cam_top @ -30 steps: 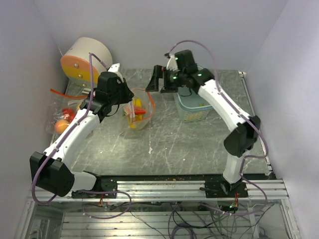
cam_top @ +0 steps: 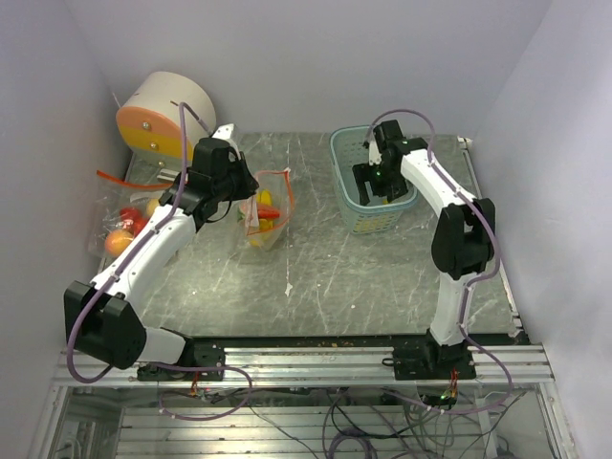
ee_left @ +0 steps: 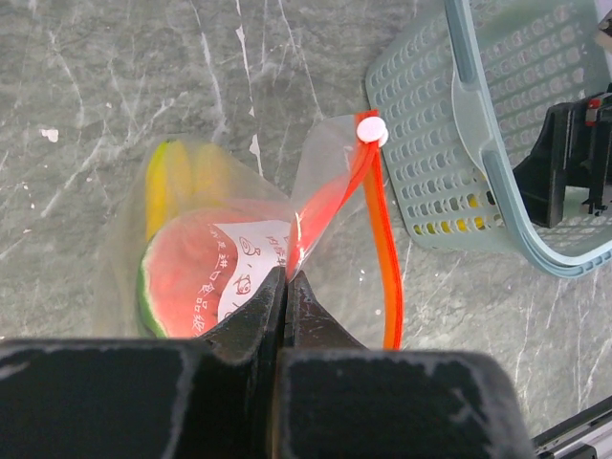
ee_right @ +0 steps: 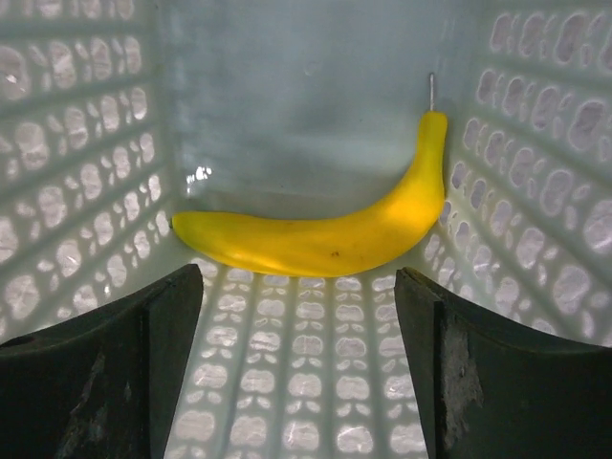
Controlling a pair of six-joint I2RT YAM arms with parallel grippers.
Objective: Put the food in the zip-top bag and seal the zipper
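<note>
A clear zip top bag (cam_top: 273,234) with an orange zipper stands at the middle left, its mouth spread. Inside it show a watermelon slice (ee_left: 182,273) and something yellow (ee_left: 177,182). My left gripper is shut on the bag's edge at the zipper. The white slider (ee_left: 372,131) sits at the zipper's far end. A yellow banana (ee_right: 325,239) lies on the floor of the pale green basket (cam_top: 373,222). Down inside that basket, my right gripper is open, its fingers spread short of the banana's near edge, nothing between them.
Another clear bag with fruit (cam_top: 124,229) and an orange zipper lies at the far left, under the left arm. Behind it stands a cream and yellow drum-shaped box (cam_top: 167,110). Perforated basket walls surround the right gripper. The table's front middle (cam_top: 335,296) is clear.
My right gripper has travelled right from above the bag down into the basket. The left gripper has stayed at the bag's edge.
</note>
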